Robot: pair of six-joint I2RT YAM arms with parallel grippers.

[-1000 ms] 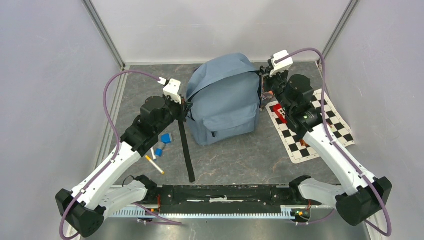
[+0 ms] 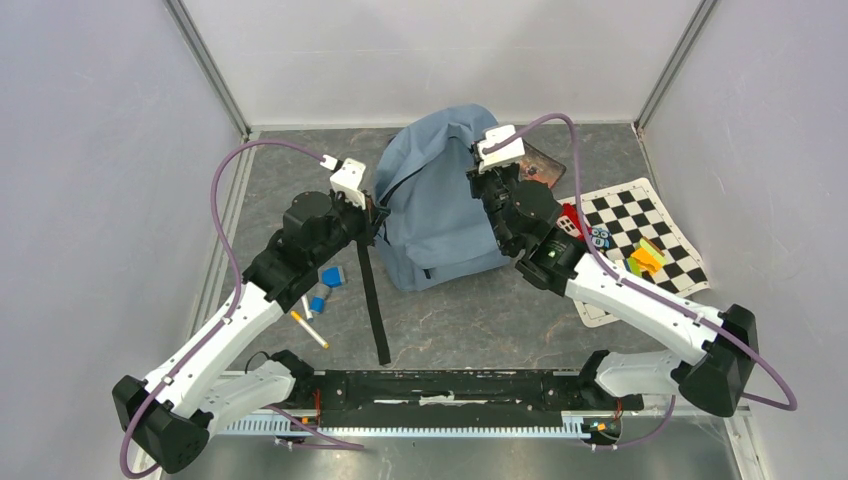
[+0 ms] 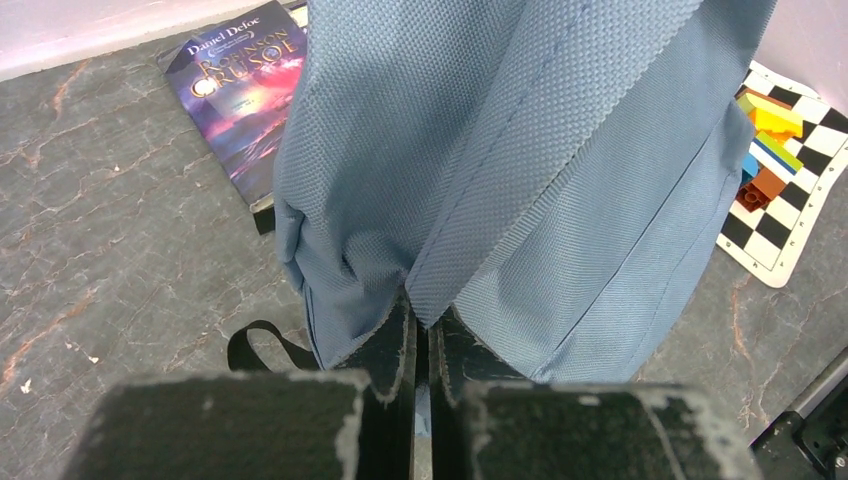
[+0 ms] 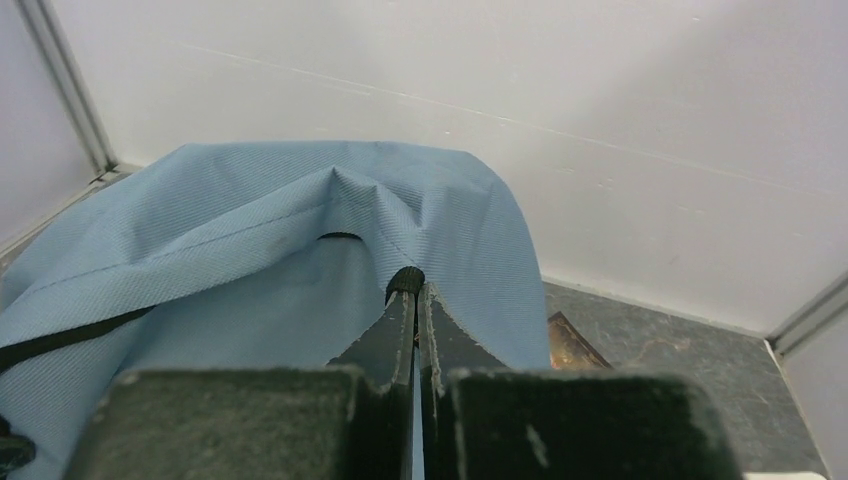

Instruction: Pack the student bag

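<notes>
The blue school bag (image 2: 440, 215) stands upright in the middle of the floor, its top flap arched and sagging inward. At its left side my left gripper (image 2: 378, 212) is shut on a fold of blue fabric, and the left wrist view shows the pinched fold (image 3: 430, 290) rising from its fingertips. My right gripper is shut at the bag's top opening edge, with a small black zipper pull (image 4: 404, 283) at its fingertips. A dark gap of the opening (image 4: 80, 338) shows toward the left. The bag's inside is hidden.
A Robinson Crusoe book (image 3: 245, 95) lies on the floor beyond the bag. To the right, a checkered board (image 2: 640, 205) carries coloured bricks (image 2: 648, 255). Blue pieces (image 2: 333, 277), a yellow-tipped marker (image 2: 310, 330) and a black strap (image 2: 373, 305) lie front left.
My right gripper has travelled left along the bag's top opening, and the flap's right part has been drawn and bunched with it. The left arm has barely moved.
</notes>
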